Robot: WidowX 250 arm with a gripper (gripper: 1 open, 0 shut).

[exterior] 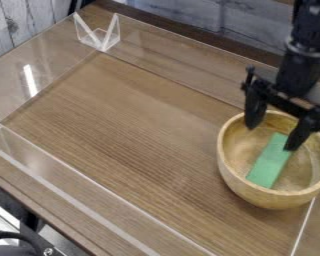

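Note:
My gripper [279, 120] hangs open over the back half of a tan bowl [239, 180] on the right of the wooden table, its dark fingers pointing down. A green rectangular block [267, 161] lies inside the bowl, below and in front of the fingers, with nothing visible held between them.
The wooden table [103, 140] is largely clear across the middle and left. A small clear plastic object [99, 32] stands at the back left. Dark areas border the table at the top-left and bottom-left corners.

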